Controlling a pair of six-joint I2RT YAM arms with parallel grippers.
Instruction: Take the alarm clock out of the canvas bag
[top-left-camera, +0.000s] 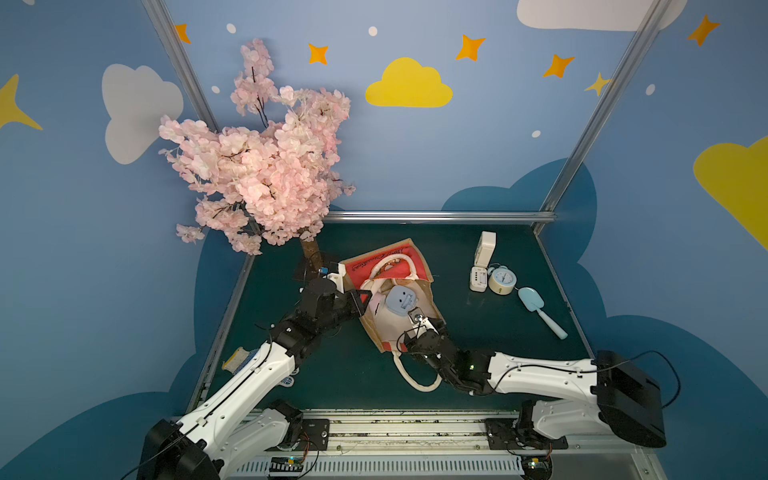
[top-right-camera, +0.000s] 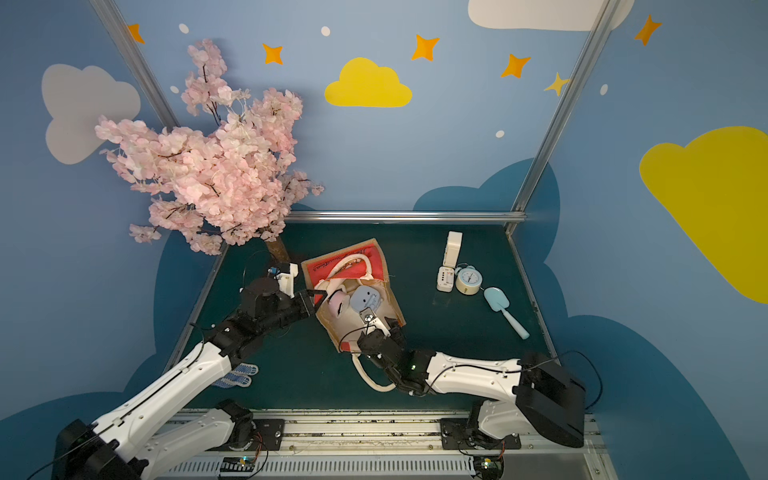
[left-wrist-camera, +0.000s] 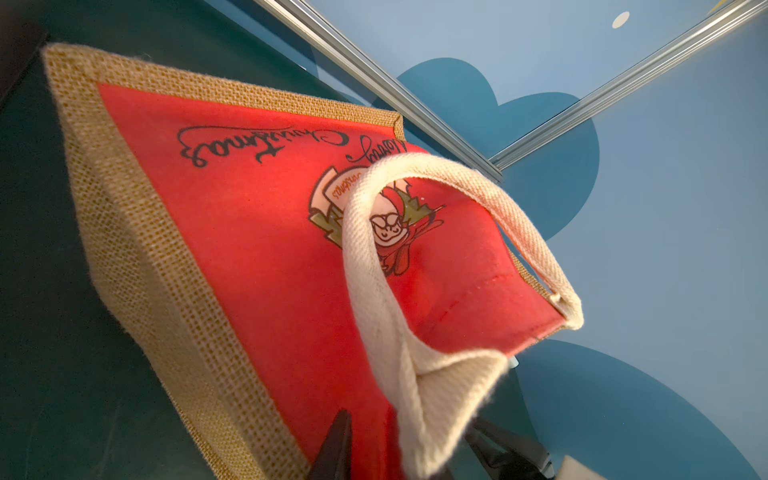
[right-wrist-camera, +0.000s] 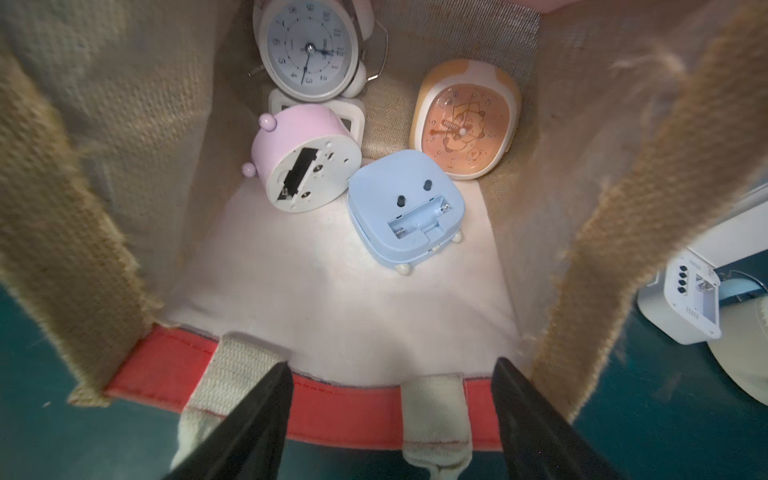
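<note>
The canvas bag (top-left-camera: 384, 264) lies on its side, mouth toward the front. Inside, seen in the right wrist view, are a blue clock (right-wrist-camera: 405, 208), a pink clock (right-wrist-camera: 305, 160), an orange clock (right-wrist-camera: 464, 124) and a white twin-bell alarm clock (right-wrist-camera: 310, 49). My right gripper stands open at the bag's mouth, facing into it, nothing between its fingers. My left gripper (top-left-camera: 361, 299) is at the bag's upper left rim by the cream handle (left-wrist-camera: 376, 288); whether it grips the strap is unclear.
A blossom tree (top-left-camera: 256, 168) stands at back left. A white case (top-left-camera: 478, 276), a round clock (top-left-camera: 502, 280) and a light-blue scoop (top-left-camera: 541, 310) lie right of the bag. Blue-and-white slippers and a yellow item lie at the table's front left.
</note>
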